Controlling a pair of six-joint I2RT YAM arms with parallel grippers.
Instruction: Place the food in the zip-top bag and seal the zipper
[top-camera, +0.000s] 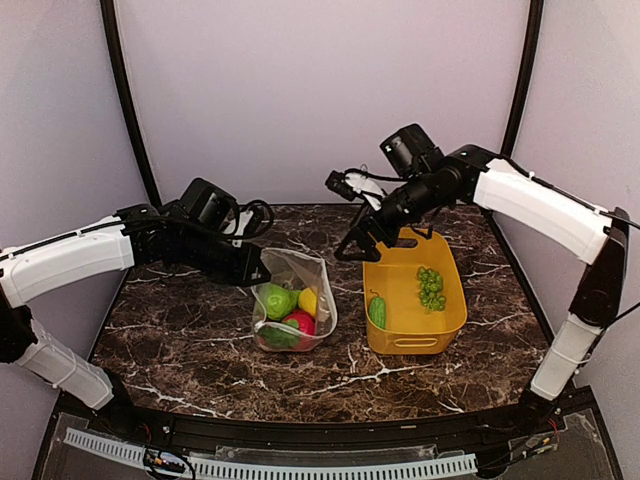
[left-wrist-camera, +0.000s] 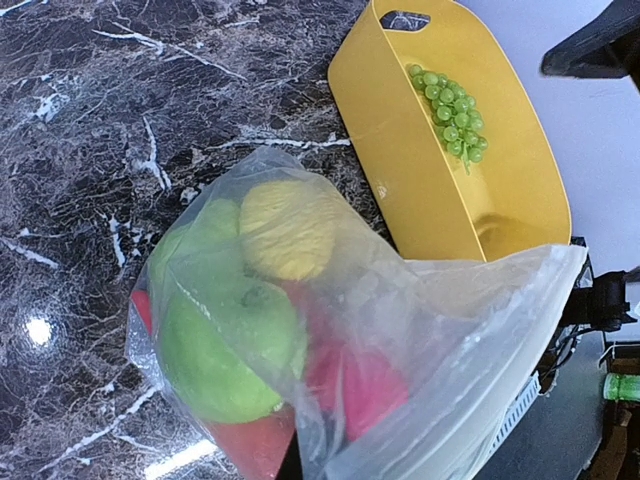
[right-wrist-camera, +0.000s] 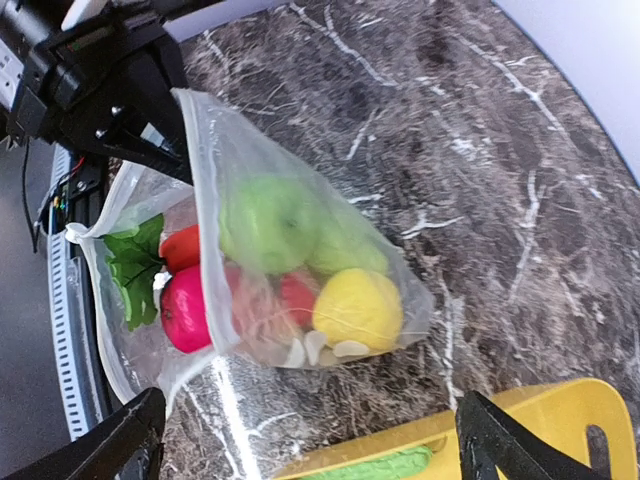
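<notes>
The clear zip top bag (top-camera: 328, 318) stands on the dark marbled table with its mouth open, holding several pieces of food. Through its film show a green piece (left-wrist-camera: 225, 345), a yellow piece (right-wrist-camera: 358, 312) and a pink-red piece (right-wrist-camera: 184, 308). At the bag's left edge, my left gripper (top-camera: 260, 270) is shut on the thin film. My right gripper (top-camera: 359, 249) is open and empty, apart from the bag, above the left side of the yellow bin (top-camera: 415, 343). In that bin lie green grapes (top-camera: 431, 289) and a green cucumber (top-camera: 377, 311).
The bin stands just right of the bag with a narrow gap between them; its side walls rise above the table. Bare marbled table (top-camera: 180, 340) lies left of the bag and in front of it. Walls enclose the back and sides.
</notes>
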